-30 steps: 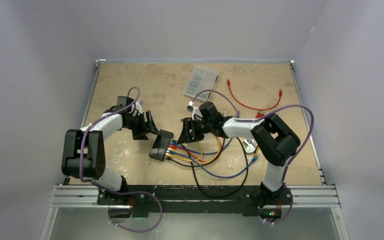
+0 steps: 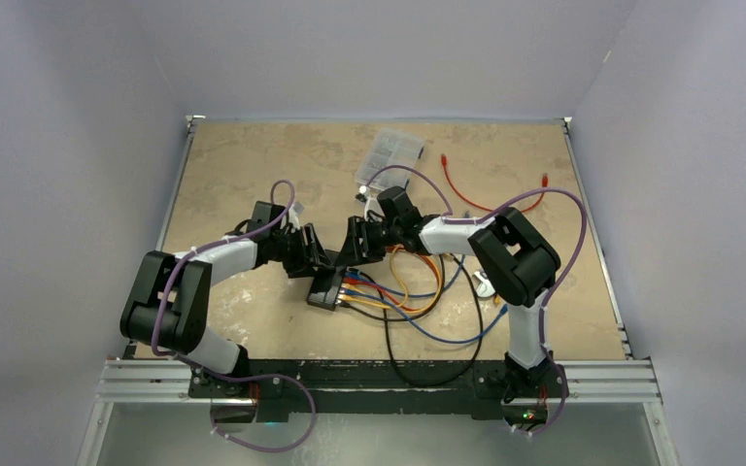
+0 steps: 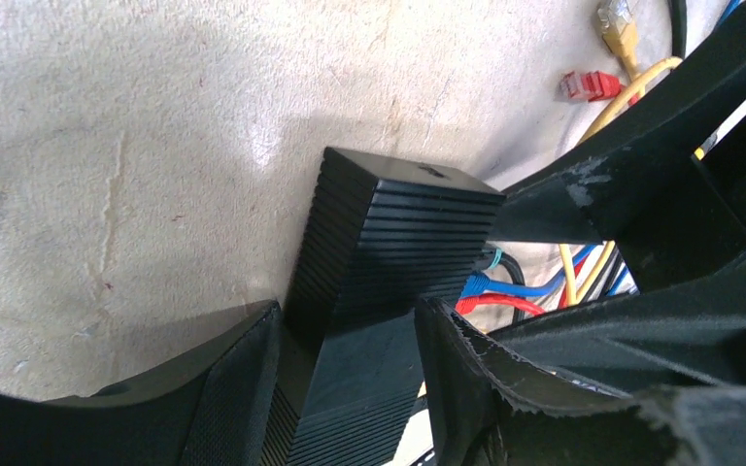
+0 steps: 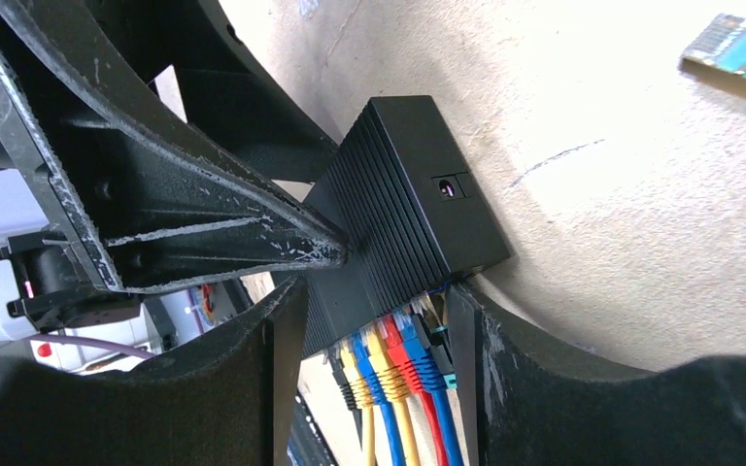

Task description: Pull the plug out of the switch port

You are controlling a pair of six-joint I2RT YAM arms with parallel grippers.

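The black switch [image 2: 324, 291] lies on the table, several coloured plugs [image 4: 403, 349] in its ports along one side. In the left wrist view my left gripper is around the switch's ribbed body [image 3: 413, 223], a finger on either side. In the right wrist view my right gripper straddles the port edge, with plugs between and below its fingertips; whether it grips one is unclear. Both grippers are part open, and the left one's contact is hard to judge.
A clear parts box [image 2: 389, 160] and a red cable [image 2: 491, 207] lie at the back. Loose cables spread right of the switch. The table's left and back left are clear.
My left gripper has moved right and down onto the switch. The switch has shifted slightly right, and my right gripper has come in at its port side.
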